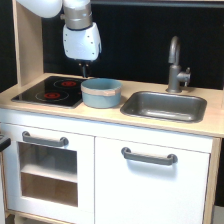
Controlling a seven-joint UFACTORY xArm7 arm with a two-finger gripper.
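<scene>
A blue-grey pot (101,96) sits on the wooden counter between the black hob and the sink. The white arm reaches down from the top left, and its dark gripper (84,70) hangs just above and to the left of the pot's rim. At this size the small fingers blur against the dark back wall, so how the fingers stand is unclear. No object shows hanging from them.
A black hob (51,92) with red-marked rings lies left of the pot. To the right is a grey sink (163,104) with a tall dark faucet (176,68). White cabinets with grey handles stand below the counter.
</scene>
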